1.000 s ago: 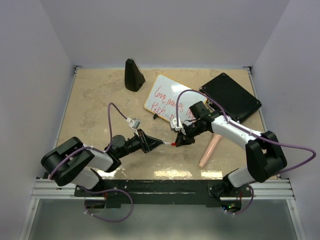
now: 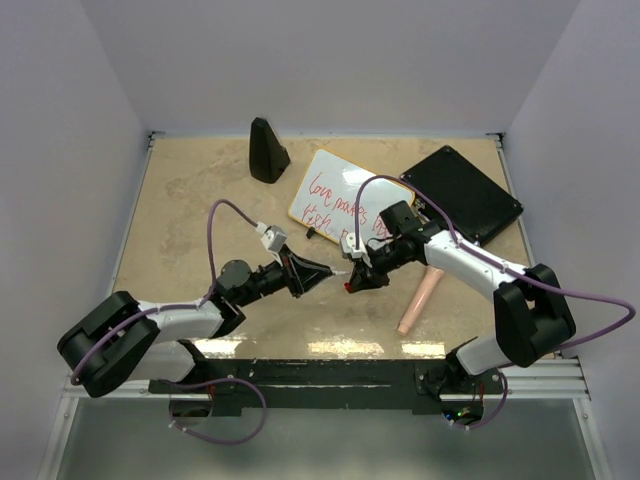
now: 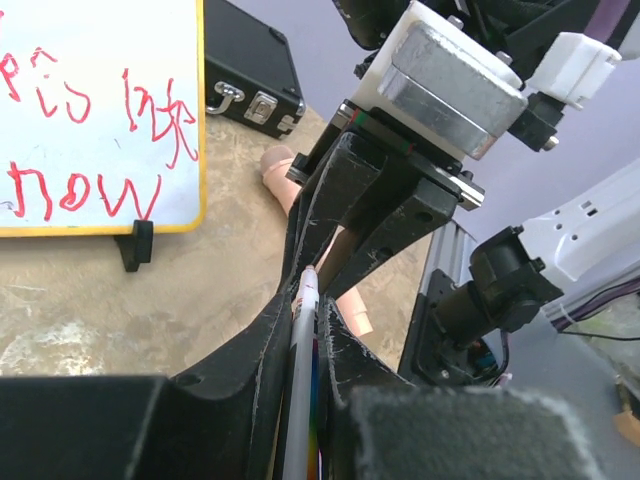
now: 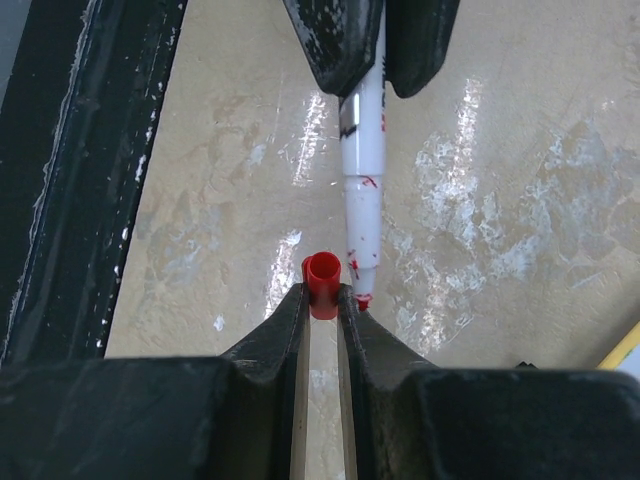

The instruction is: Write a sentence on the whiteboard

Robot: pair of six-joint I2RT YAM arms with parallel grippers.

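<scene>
The whiteboard (image 2: 347,168) lies tilted at the back, with red handwriting across it; its right part (image 3: 100,130) fills the upper left of the left wrist view. My left gripper (image 2: 322,272) is shut on a white marker (image 3: 301,370). In the right wrist view the marker's narrow end (image 4: 362,255) points down, with a red tip showing and red smears on it. My right gripper is shut on a small red cap (image 4: 323,275). Cap and marker are side by side, apart, the cap's open end facing up in that view. The right arm hides some of the writing.
A black case (image 2: 460,190) lies at the back right. A black upright block (image 2: 266,152) stands at the back left. Below the right arm is a flesh-coloured cylinder (image 2: 420,300). The table's left side is otherwise bare.
Earlier, marker and cap were in line and met or nearly met. Now the marker sits slightly farther back, off the cap's line. The left elbow has swung left and forward; the right arm barely moved.
</scene>
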